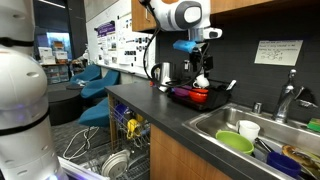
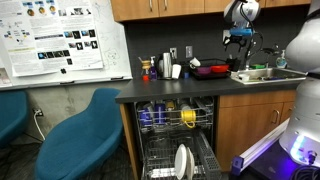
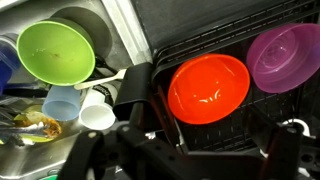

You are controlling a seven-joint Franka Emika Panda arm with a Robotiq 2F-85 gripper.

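In the wrist view my gripper points down over a dark dish rack (image 3: 215,40), its dark fingers spread apart. A red-orange bowl (image 3: 208,88) lies below and between them, with a purple bowl (image 3: 284,57) to its right. Exterior view 1 has the gripper (image 1: 203,64) above the rack, over a white item (image 1: 202,81) and the red bowl (image 1: 198,96). I see nothing held between the fingers. From the second exterior view, the gripper (image 2: 236,45) is small and high above the counter.
The sink (image 1: 225,118) is right of the rack, holding a green bowl (image 1: 235,142) and a white cup (image 1: 249,129). Below the counter (image 1: 170,115) stands an open dishwasher (image 2: 165,150) with plates (image 2: 184,162). Wooden cabinets (image 1: 240,15) hang close above the arm.
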